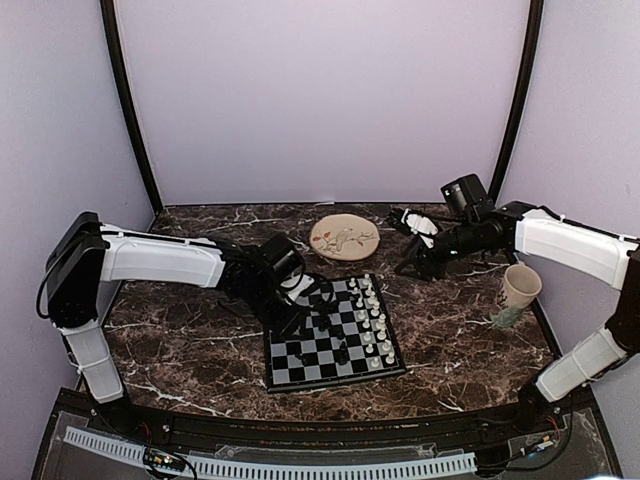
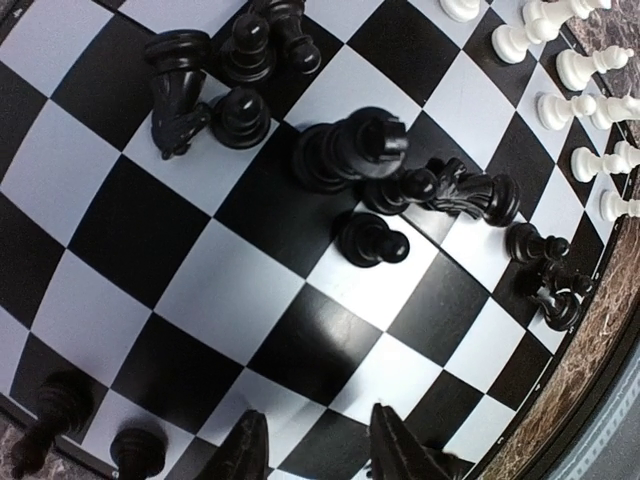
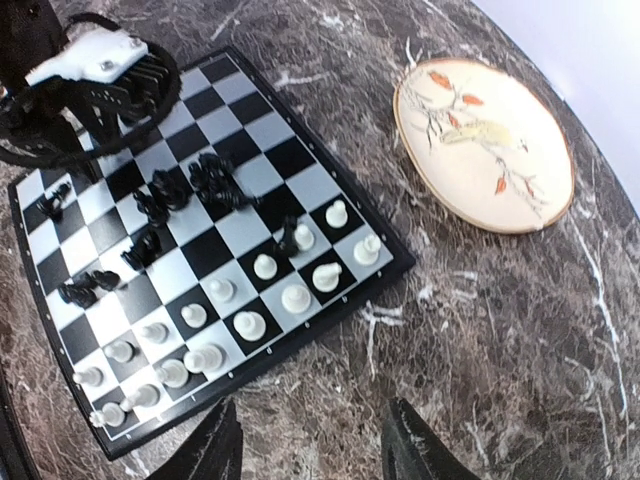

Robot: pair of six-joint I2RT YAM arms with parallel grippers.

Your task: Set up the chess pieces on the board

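Note:
The chessboard (image 1: 290, 375) lies mid-table. White pieces (image 3: 297, 298) stand in rows along its right side. Black pieces are scattered over the middle: a tall one (image 2: 350, 150) stands in a cluster, while a knight (image 2: 470, 192) and a few others lie tipped over. Two black pieces (image 2: 138, 452) stand at the lower left of the left wrist view. Over the board's left part hovers my left gripper, open, nothing visible between its fingers; a dark piece shows partly behind one finger. My right gripper is open and empty above bare table, right of the board.
Behind the board lies a round plate with a leaf-and-bird pattern (image 1: 344, 238). A pale cup (image 1: 519, 286) stands at the right edge, with a greenish object (image 1: 505, 318) beside it. Marble tabletop is clear left of the board and between board and cup.

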